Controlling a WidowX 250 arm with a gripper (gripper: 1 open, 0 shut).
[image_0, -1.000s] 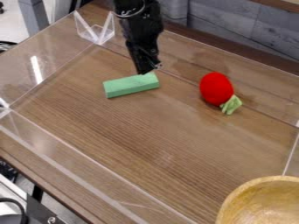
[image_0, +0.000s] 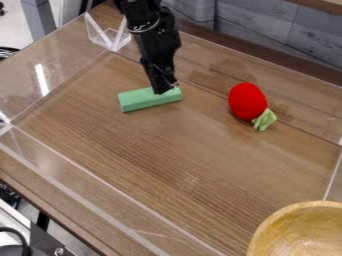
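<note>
A black robot gripper (image_0: 159, 84) reaches down from the top centre, its tips just above or at the right part of a green rectangular bar (image_0: 139, 99) lying on the wooden table (image_0: 160, 170). The gripper looks shut; whether it touches the bar is hard to tell.
A red object with a pale green end (image_0: 247, 101) lies to the right. A tan round bowl (image_0: 299, 234) is at the bottom right corner. The front and left of the table are otherwise bare. A dark wall edge runs along the back right.
The gripper has shifted slightly left and down toward the green bar since a second ago. The bar and the red object have stayed in place.
</note>
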